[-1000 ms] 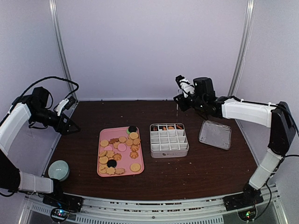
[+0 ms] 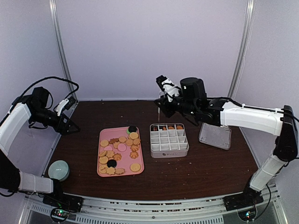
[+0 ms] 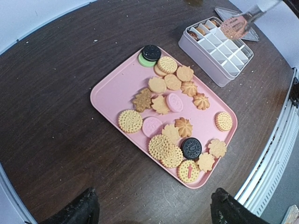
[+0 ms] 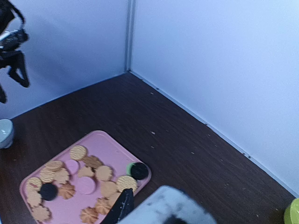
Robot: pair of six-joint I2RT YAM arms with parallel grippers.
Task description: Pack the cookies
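Note:
The pink tray (image 2: pixel 105 135) holds assorted cookies, round, flower-shaped, pink and dark. To its right is the white compartment box (image 2: pixel 169 153), with cookies in the back row and many empty cells. My right gripper (image 2: pixel 160 105) hovers above the box's back left, shut on a thin clear utensil (image 3: pixel 238 25) with a pinkish end, seen in the left wrist view; what it is exactly is unclear. My left gripper (image 2: pixel 70 127) is raised at the left, open and empty, its dark fingers at the bottom of its own view.
A clear lid (image 2: pixel 215 135) lies right of the box. A pale bowl (image 2: pixel 58 171) is at the front left. A yellow-green object (image 4: pixel 292 212) shows at the right edge of the right wrist view. The back left of the table is clear.
My right gripper has moved leftward from over the box's right side to over its back left, carrying the utensil. The left arm and the tray are unchanged.

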